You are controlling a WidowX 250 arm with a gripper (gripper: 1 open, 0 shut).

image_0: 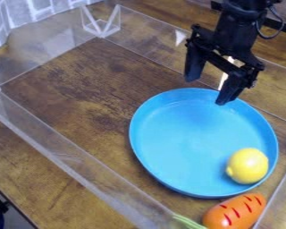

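My black gripper (214,80) is above the back rim of a blue plate (193,148), its fingers spread open with nothing visible between them. A yellow lemon-like object (247,165) sits on the plate's right part. An orange carrot (235,211) with dark stripes lies outside the plate at the front right, its green top partly in view.
Clear plastic edging runs along the left and back of the wooden surface (74,89). A small white wire-like piece (100,22) stands at the back left. The wooden area left of the plate is clear.
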